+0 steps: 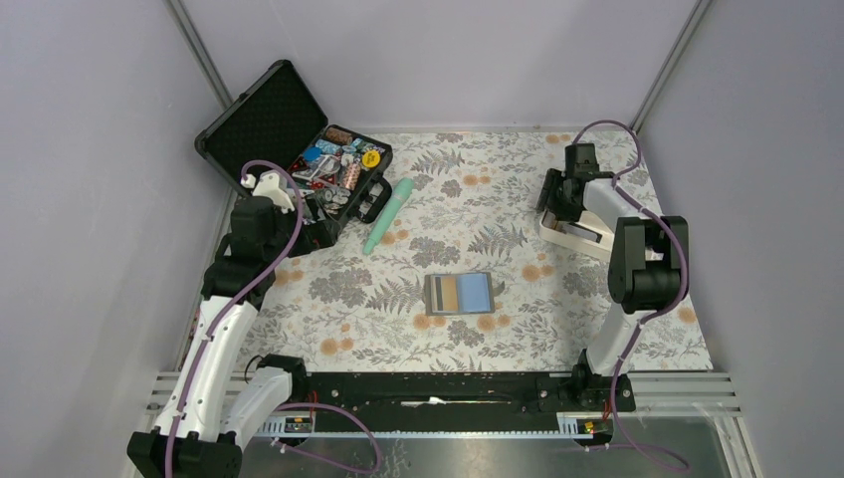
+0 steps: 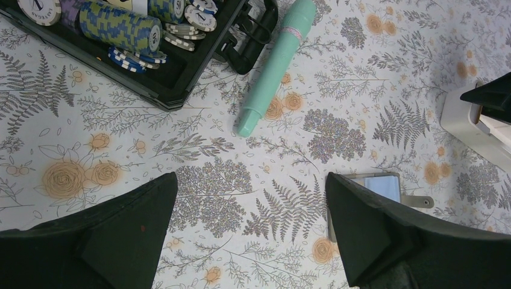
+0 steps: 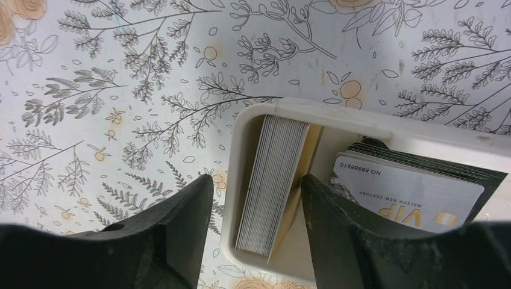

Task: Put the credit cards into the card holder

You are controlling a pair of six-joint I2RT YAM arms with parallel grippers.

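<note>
In the right wrist view, a white tray (image 3: pixel 355 117) holds a row of thin cards (image 3: pixel 274 174) standing on edge at its left end, with a gold card (image 3: pixel 311 144) on the inner side. My right gripper is part open over that end. One finger is outside the tray's wall; the other is at the gold card, and contact is hard to judge. More cards (image 3: pixel 410 186), the top one white and printed, lie in the tray. A flat grey holder with tan and blue faces (image 1: pixel 459 294) lies mid-table. Over the left side, my left gripper hangs open and empty.
An open black case (image 1: pixel 348 164) with poker chips stands at the back left, partly behind the left arm. Beside it lies a green tube (image 1: pixel 388 216). Patterned table between the tube and the tray is clear.
</note>
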